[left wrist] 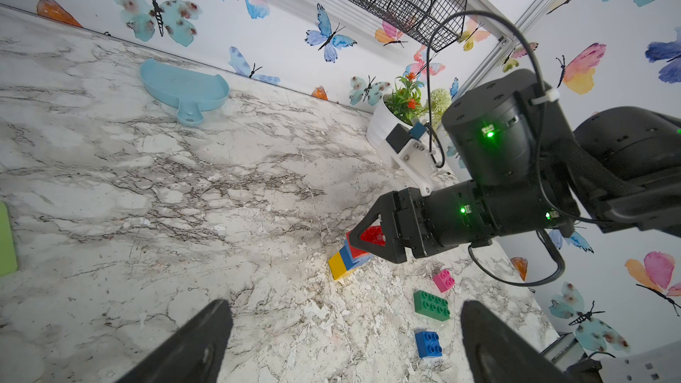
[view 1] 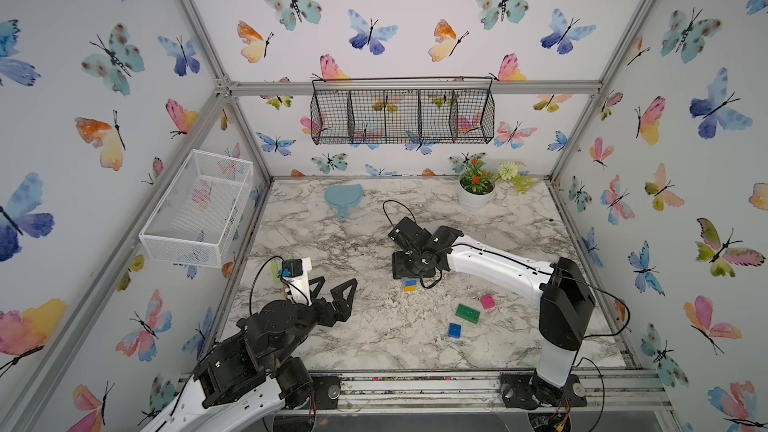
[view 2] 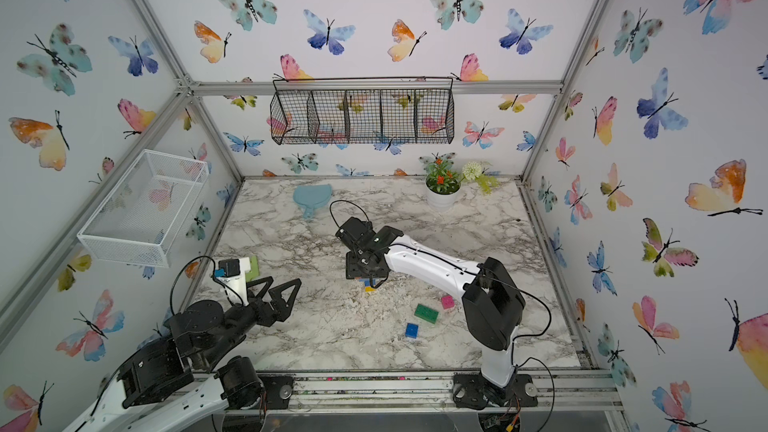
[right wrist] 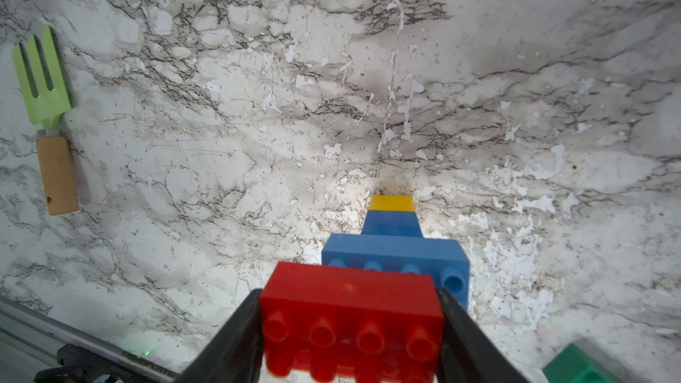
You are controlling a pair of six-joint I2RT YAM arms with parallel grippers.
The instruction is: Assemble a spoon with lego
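A red brick (right wrist: 351, 305) is clamped by my right gripper, one finger at either end. Just beyond it in the right wrist view lie a wide blue brick (right wrist: 397, 248), a narrower blue brick (right wrist: 391, 223) and a yellow brick (right wrist: 391, 203) in a row. From the left wrist view the red, blue and yellow (left wrist: 337, 266) pieces look stacked; whether the red one is pressed home cannot be told. Loose on the table are a green brick (left wrist: 431, 305), a small blue brick (left wrist: 428, 344) and a pink brick (left wrist: 443, 281). My left gripper (view 1: 342, 301) stands open and empty, to the left.
A green fork with a wooden handle (right wrist: 56, 170) lies at the left. At the back are a light blue dustpan (view 1: 343, 198) and a potted plant (view 1: 476, 188). A white wire basket (view 1: 196, 208) hangs on the left wall. The table's back middle is free.
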